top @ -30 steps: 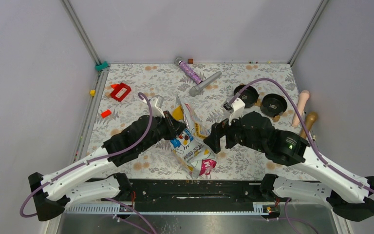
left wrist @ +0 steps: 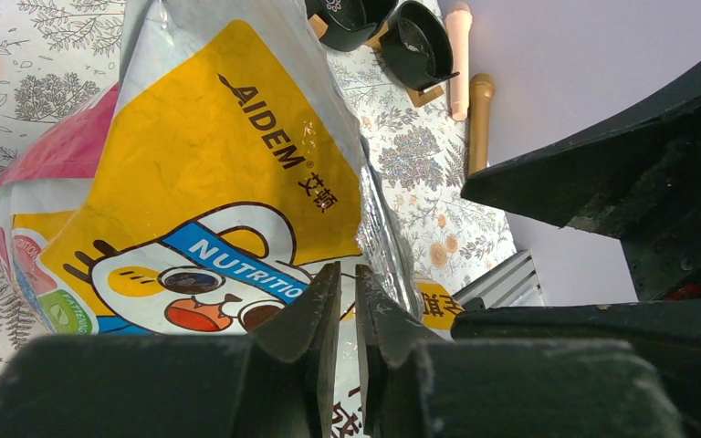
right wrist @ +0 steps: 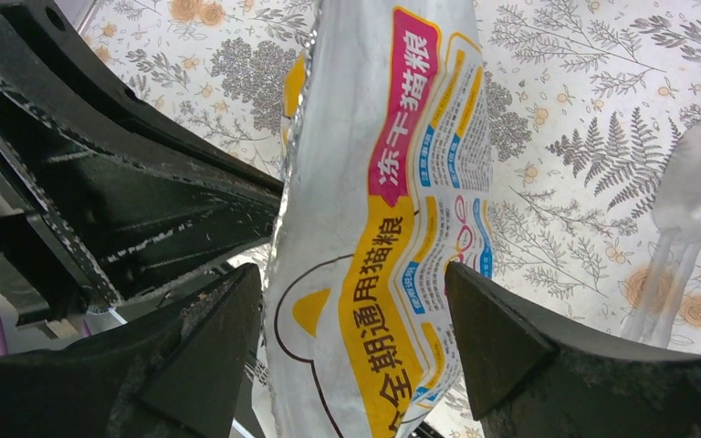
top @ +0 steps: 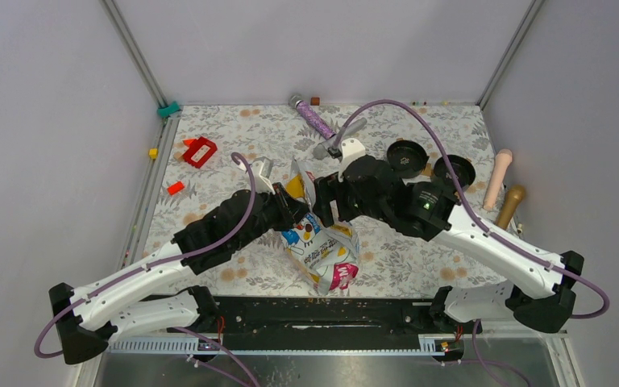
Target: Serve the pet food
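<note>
A white, yellow and pink pet food bag (top: 322,254) leans upright near the table's front edge, its top edge raised. My left gripper is shut on the bag's edge, where the yellow front (left wrist: 228,137) meets a crinkled silver side. From the other side my right gripper straddles the bag's silver side (right wrist: 347,210), its fingers apart with the bag between them. A gap shows between the bag and the right-hand finger (right wrist: 488,319). In the top view the arms hide the upper part of the bag.
Two black bowls (top: 407,155) stand at the back right, with two wooden handles (top: 498,177) by the right edge. Purple and grey microphones (top: 314,121) lie at the back. A red box (top: 199,151) and small red block (top: 176,188) sit at left.
My right gripper has moved left and slightly toward the back, from beside the bag to around its upper part. The left arm and the bag have stayed nearly still.
</note>
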